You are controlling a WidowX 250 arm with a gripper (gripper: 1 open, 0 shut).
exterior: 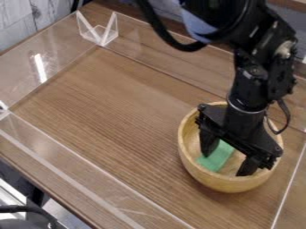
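My black gripper (233,141) reaches down into a round yellow bowl (223,181) on the right of the wooden table. Its fingers stand apart, open, one to each side of a green object (217,156) lying in the bowl. The object is partly hidden by the gripper, and I cannot tell whether the fingers touch it.
A small clear V-shaped holder (98,29) stands at the back left. The middle and left of the wooden table (102,107) are otherwise clear. Dark cables show at the lower left corner.
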